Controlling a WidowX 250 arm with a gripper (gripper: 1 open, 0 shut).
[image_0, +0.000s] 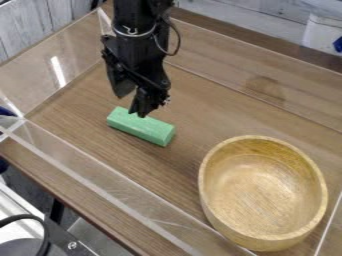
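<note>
A green rectangular block lies on the wooden table, left of centre in the camera view. Just above and behind it hangs my black gripper, its fingers pointing down, apart from the block. Whether the fingers are open or shut is hard to make out; no object shows held between them.
A large pale wooden bowl takes up the lower right of the table. A white object is at the upper right edge. The table behind and right of the gripper is clear.
</note>
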